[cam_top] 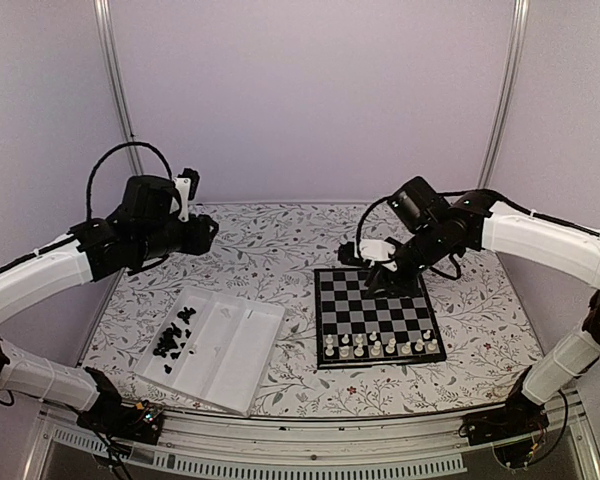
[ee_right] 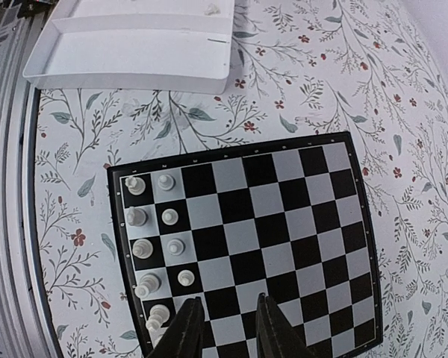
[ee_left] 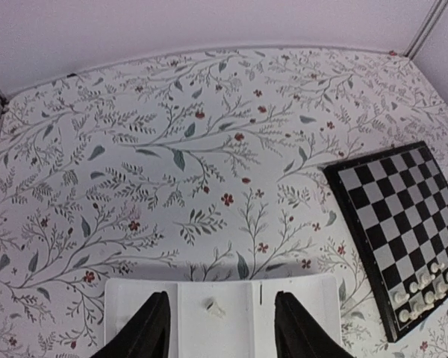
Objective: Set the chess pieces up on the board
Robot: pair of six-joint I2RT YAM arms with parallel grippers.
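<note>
The chessboard (cam_top: 325, 300) lies right of the table's middle, with white pieces (cam_top: 375, 348) in two rows along its near edge. Seen from the right wrist, upright pieces such as a pawn (ee_right: 185, 277) stand on separate squares. My right gripper hangs over the board, its fingers apart and empty. A white tray (cam_top: 242, 405) to the left holds a cluster of black pieces (cam_top: 168, 340). In the left wrist view one small white piece (ee_left: 214, 307) lies in the tray's middle compartment. Above the table's back left, my left gripper is open with nothing between its fingers.
The patterned table (cam_top: 270, 240) is clear behind the tray and board, and a bare strip separates the two. Walls (cam_top: 310, 100) close in the back and sides; a metal rail (cam_top: 310, 440) runs along the front.
</note>
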